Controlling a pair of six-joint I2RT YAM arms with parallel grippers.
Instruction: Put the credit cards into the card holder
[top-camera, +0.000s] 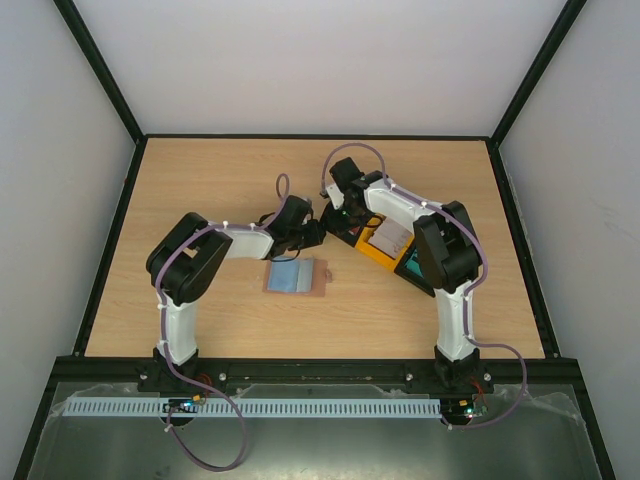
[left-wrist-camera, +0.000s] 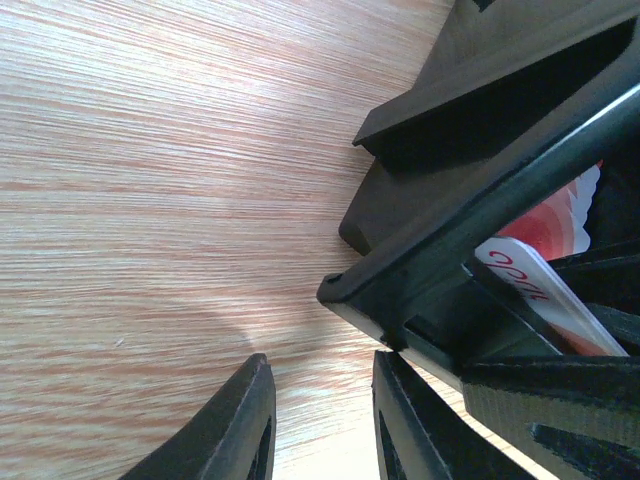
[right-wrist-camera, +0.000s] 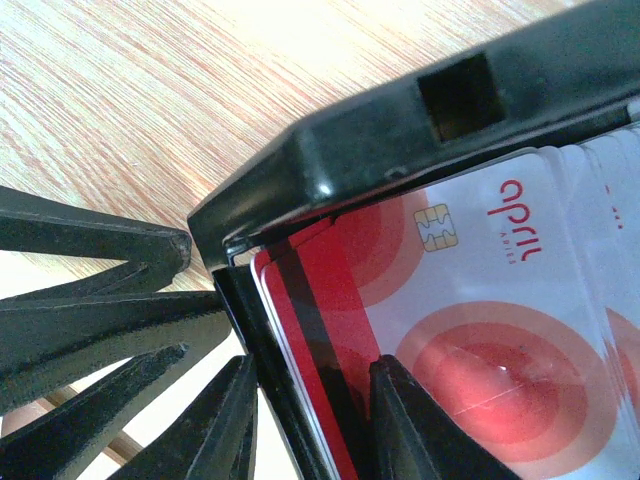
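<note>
Pale cards with red patterns (right-wrist-camera: 500, 310) lie in the black box (right-wrist-camera: 385, 150); a dark stripe marks one. On the right, my parted right gripper is at the box's end, with the end wall and a card's edge lying between its fingers in view; no firm grip shows. My left gripper is at the outer corner of that box. A gap shows between its fingertips, and whether anything is pinched lower down is hidden. On the table lies an open brown booklet with blue and grey leaves (top-camera: 290, 276), seemingly the card holder.
To the right of the black box follow a yellow box (top-camera: 373, 249) with a pale card stack and a dark box with green cards (top-camera: 413, 263). The two grippers are very close together. Bare table lies left and front right.
</note>
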